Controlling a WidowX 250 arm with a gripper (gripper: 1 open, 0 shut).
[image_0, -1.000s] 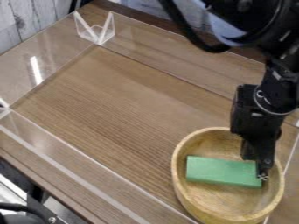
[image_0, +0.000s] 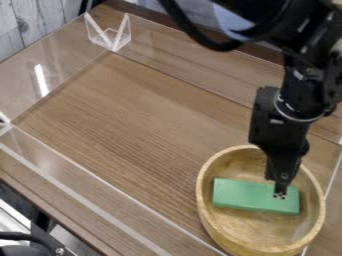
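Observation:
A round wooden bowl (image_0: 227, 230) sits at the lower right of the table, with a green rectangular block (image_0: 241, 195) lying inside it. My black gripper (image_0: 278, 186) reaches down from the top right into the bowl, its tips at the right part of the block. The fingers look shut; whether anything is between them is hard to see.
The wooden table (image_0: 120, 120) is clear in the middle and left. A clear plastic bracket (image_0: 110, 30) stands at the far top left. The table edge runs along the lower left.
My gripper has shifted left and slightly up from the bowl's right side. The block and bowl look much the same.

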